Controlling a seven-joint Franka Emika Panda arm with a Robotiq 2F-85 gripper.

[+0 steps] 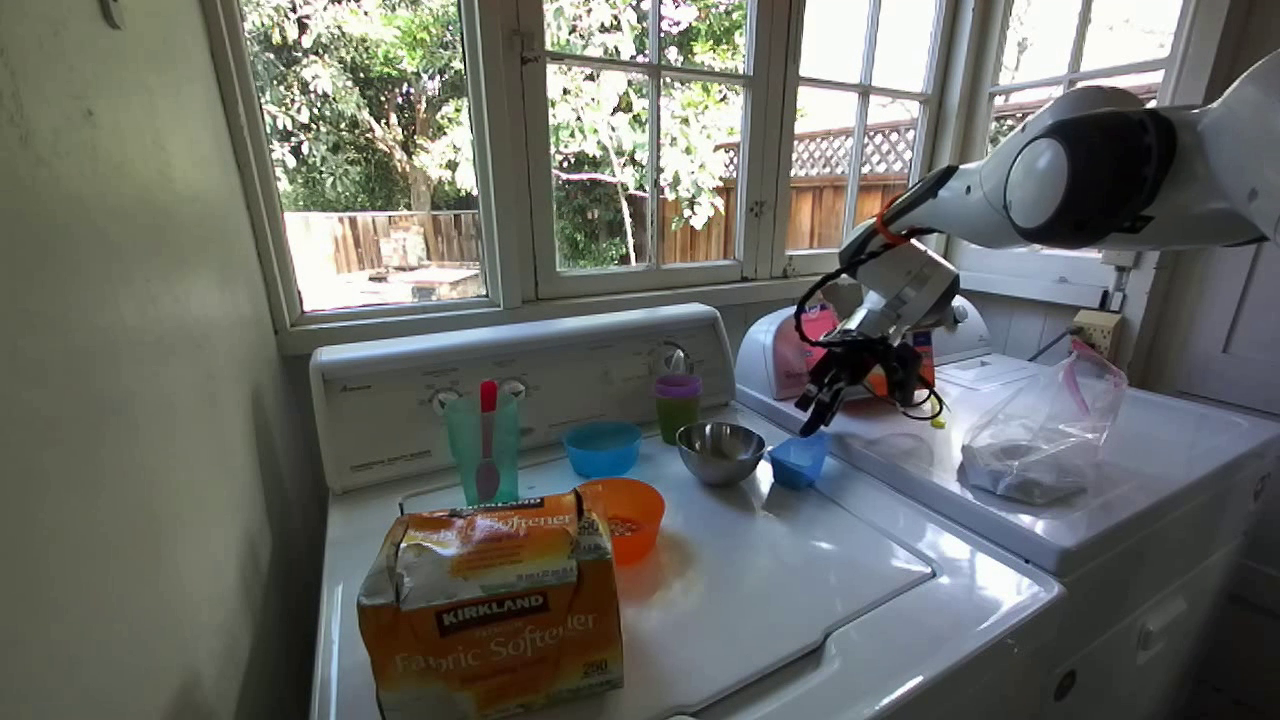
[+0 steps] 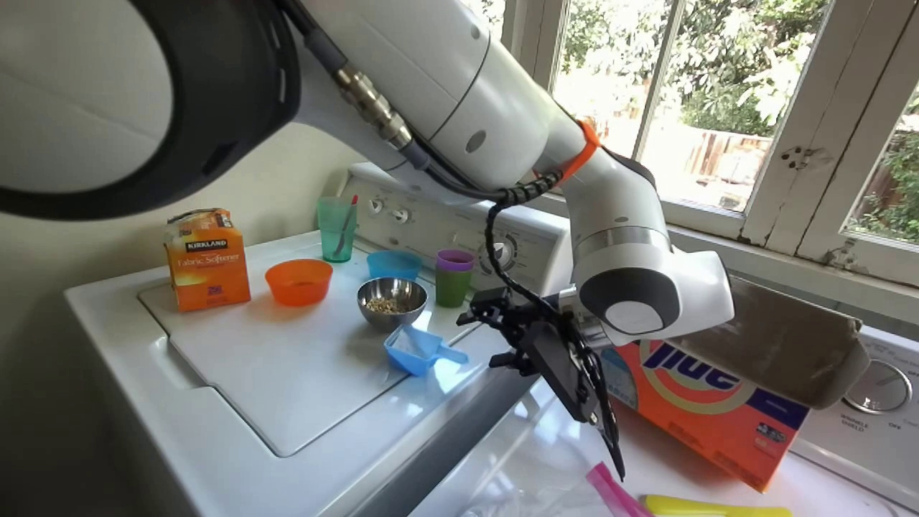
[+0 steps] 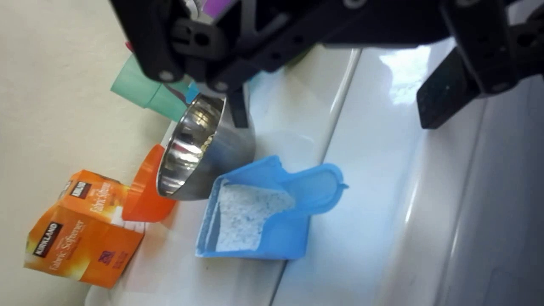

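A blue scoop (image 3: 285, 232) filled with white powder rests on the white washer lid (image 1: 744, 588), its short handle pointing toward my side. In exterior view 2 the scoop (image 2: 416, 350) sits just in front of the metal bowl (image 2: 392, 303), which holds small grains. My gripper (image 2: 484, 340) is open, to the right of the scoop's handle and a little above it, with nothing between its fingers. The wrist view shows the finger pads (image 3: 449, 92) spread wide, and the scoop lies beyond them, untouched.
Behind the scoop stand stacked green and purple cups (image 2: 454, 277) and a blue bowl (image 1: 602, 448). An orange bowl (image 2: 299, 281) and a fabric softener box (image 2: 207, 258) are farther left. A Tide box (image 2: 706, 405) and plastic bag (image 1: 1041, 438) occupy the dryer. The washer's front is clear.
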